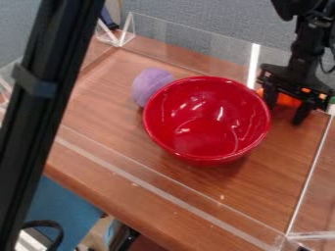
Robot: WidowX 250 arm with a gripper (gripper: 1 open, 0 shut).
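A large red bowl (206, 127) sits on the wooden table near the middle. A purple ball-like object (149, 84) lies just left of it. The black gripper (293, 98) is low over the table at the right, behind the bowl's right side, around a small orange-red object (281, 96) that is mostly hidden by it. Whether the fingers are shut on that object cannot be told.
Clear plastic walls edge the table (131, 176) at the back, right and front. A dark vertical post (50, 98) crosses the left of the view. The table's front and left areas are mostly free.
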